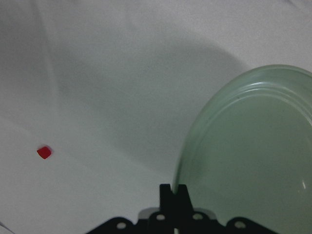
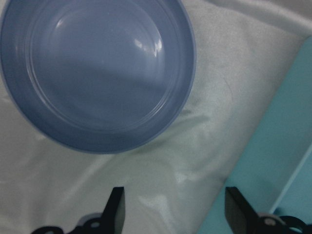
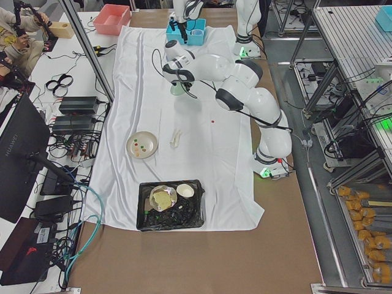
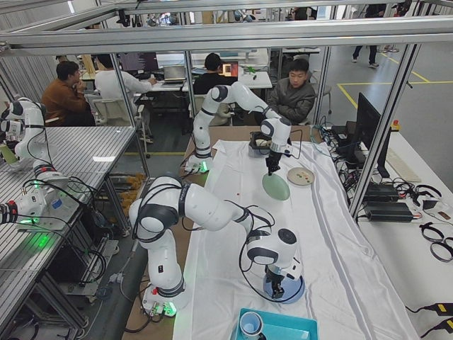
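A green plate [image 4: 275,186] [image 1: 248,151] is tilted, its rim in the fingers of my left gripper, which is shut on it above the white cloth. My right gripper stands open beside a blue plate [image 2: 100,68], with nothing between its fingers. A beige plate [image 3: 141,144] [image 4: 301,176] with small coloured pieces sits on the cloth. A small red piece [image 1: 44,152] lies on the cloth.
A turquoise bin [image 4: 306,327] with a cup stands by my right gripper. A black tray [image 3: 171,217] with bowls is at the cloth's other end. Free cloth [image 3: 214,165] lies between.
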